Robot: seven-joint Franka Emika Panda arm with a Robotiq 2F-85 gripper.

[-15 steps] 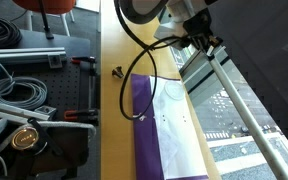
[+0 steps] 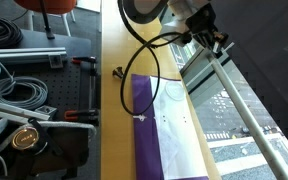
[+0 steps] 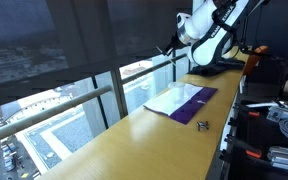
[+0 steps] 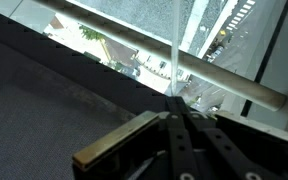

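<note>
My gripper [image 3: 167, 51] is up by the window, at the lower edge of a dark roller blind [image 3: 64, 45]. In the wrist view the dark fingertips [image 4: 174, 104] are together. A thin pale rod or cord [image 4: 175, 50] runs from the top of that view down to the fingertips; whether it is pinched between them or passes behind is unclear. Seen from exterior view 1, the gripper [image 2: 220, 45] is close to the upper end of the long white window rail [image 2: 246, 115]. The blind's dark cloth [image 4: 44, 120] fills the lower left of the wrist view.
White paper on a purple sheet [image 3: 198, 104] lies on the wooden table [image 3: 134, 145], below the arm. A small dark metal piece [image 3: 203, 126] is near the table's edge. The arm's black cable [image 2: 124, 90] hangs in a loop above the sheet. Table space towards the front left is bare.
The cable loop has swung slightly to the right and the arm has shifted a little. The gripper stays near the window rail; the sheet has not moved.
</note>
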